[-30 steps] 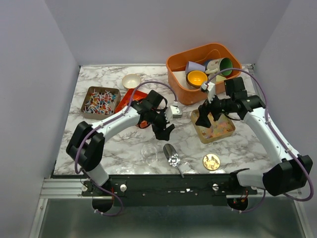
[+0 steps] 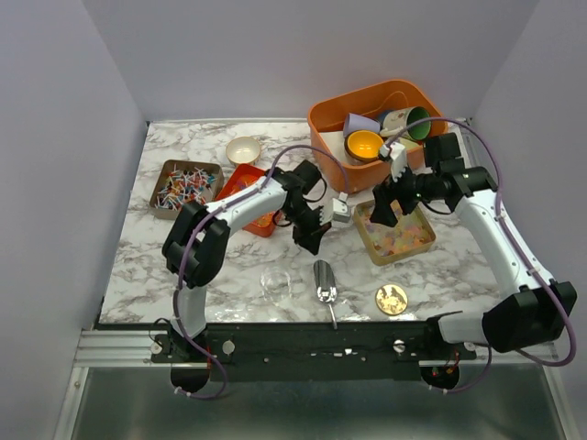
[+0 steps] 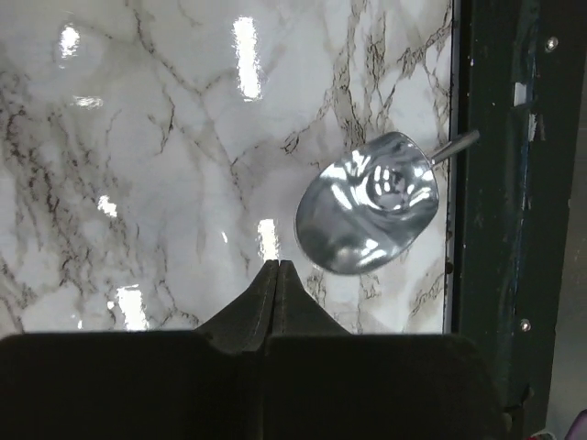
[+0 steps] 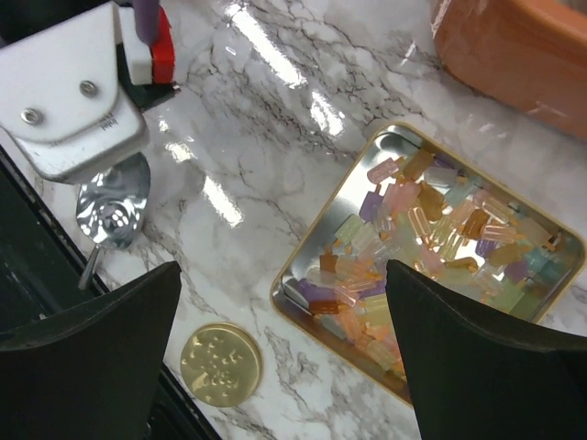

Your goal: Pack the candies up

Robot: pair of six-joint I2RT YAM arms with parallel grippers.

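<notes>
A metal scoop point(image 3: 367, 206) lies on the marble table, its handle reaching over the front edge. Above and behind the scoop is my left gripper, its fingers pressed together with nothing between them. Wrapped candies in several pale colours fill a tan-rimmed metal tray point(image 4: 326, 215). Over that tray's left part hangs my right gripper, fingers wide apart and empty. A clear round container point(image 2: 275, 284) stands left of the scoop. The round gold lid point(image 4: 221, 364) lies on the table in front of the tray.
An orange bin point(image 2: 323, 137) with cups and bowls stands at the back. Behind and left of my left arm are a red tray point(image 2: 260, 225), a tray of lollipops point(image 2: 165, 213) and a white bowl point(image 2: 243, 149). Bare marble surrounds the scoop.
The scoop has turned, its handle pointing more straight forward. My left gripper snapped shut just behind the scoop and missed it. The right arm shifted slightly.
</notes>
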